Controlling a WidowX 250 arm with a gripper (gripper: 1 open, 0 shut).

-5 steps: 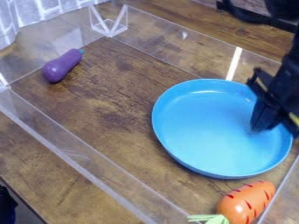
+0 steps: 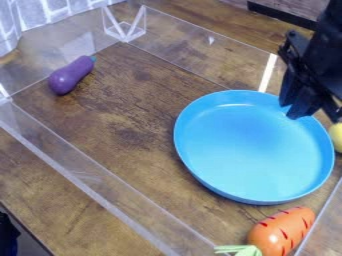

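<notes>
My gripper (image 2: 297,98) hangs at the upper right, over the back rim of a blue round plate (image 2: 247,150). Its dark fingers are close together, and I see nothing held between them. A purple toy eggplant (image 2: 71,76) lies at the upper left. An orange toy carrot (image 2: 278,233) with green top lies in front of the plate at the bottom right. A yellow object (image 2: 335,138) at the right edge is cut off by the frame.
Clear plastic walls (image 2: 94,190) enclose the wooden surface (image 2: 134,120). The middle left of the surface is free. A towel-like white cloth (image 2: 27,20) sits at the top left corner.
My gripper has risen from low over the plate's right part to higher at its back rim. The objects have not visibly moved.
</notes>
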